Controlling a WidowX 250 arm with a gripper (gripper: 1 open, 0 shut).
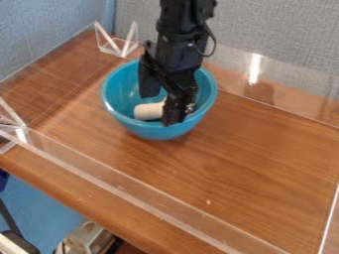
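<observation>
My black gripper [163, 95] reaches down from the top centre into a blue bowl [193, 117], its fingers apart. Inside the bowl, at its left middle, lies a pale cylindrical object [147, 111], low between or just behind the fingers and partly hidden by them. Whether the fingers touch it I cannot tell.
The bowl stands on a wooden table [239, 189] with open surface to the right and front. A clear triangular bracket [114, 42] is at the back left, beside the grey walls. The table's left edge borders a blue area at the lower left.
</observation>
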